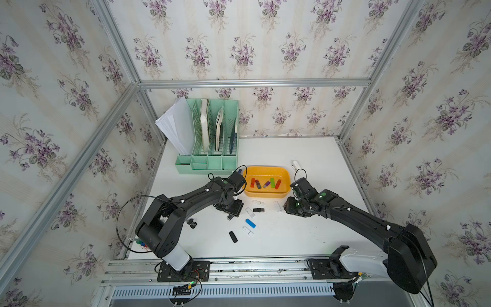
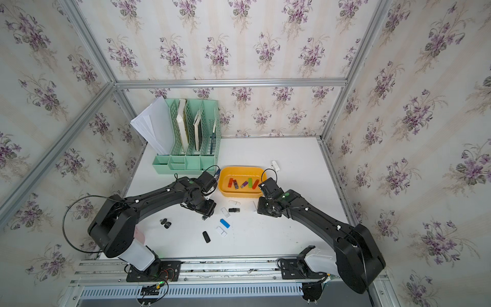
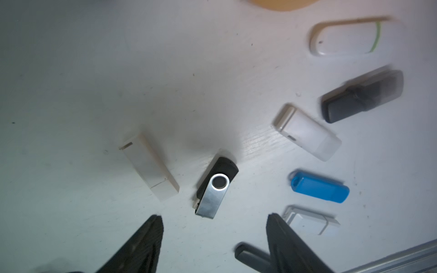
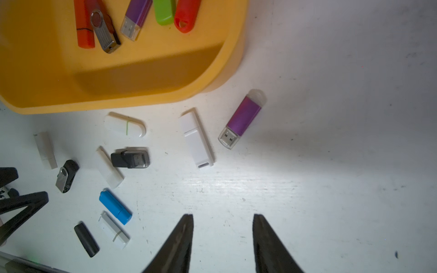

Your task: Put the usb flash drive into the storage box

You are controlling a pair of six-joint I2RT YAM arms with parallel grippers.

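Note:
Several flash drives lie loose on the white table. My left gripper is parted, nothing between its fingers, over the table behind a black-and-silver swivel drive (image 3: pixel 216 186); a white drive (image 3: pixel 150 168) lies left of that. My right gripper stands open and empty above the table. In the right wrist view a purple drive (image 4: pixel 241 120) and a white drive (image 4: pixel 195 138) lie beyond its fingertips. The orange storage box (image 1: pixel 249 192) holds several drives, among them a red one (image 4: pixel 186 13) and a green one (image 4: pixel 164 10).
Nearby on the table are a blue drive (image 3: pixel 320 186), a black-and-clear drive (image 3: pixel 364 94) and a dark drive (image 4: pixel 86 238). A green file organizer (image 1: pixel 204 164) stands at the back left. Clear table lies right of the box.

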